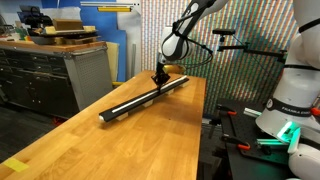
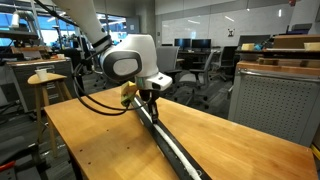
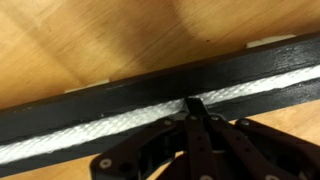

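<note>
A long black channel (image 1: pixel 125 107) lies across the wooden table, raised on small pale blocks. White rope (image 3: pixel 95 129) runs along its groove in the wrist view. My gripper is shut, its dark fingertips right at the rope near the middle of the channel. Whether they press on the rope or hover just above it, I cannot tell. Nothing shows between the fingers. In the second exterior view, the gripper (image 2: pixel 153 119) points down at the channel (image 2: pixel 175 149), and the white arm hides the channel's far end.
The wooden table (image 1: pixel 130 145) is bare on both sides of the channel. A yellow patch (image 1: pixel 15 164) marks its near left corner. A stool (image 2: pixel 50 90) stands beyond the table, and a grey cabinet (image 2: pixel 275 98) stands behind it.
</note>
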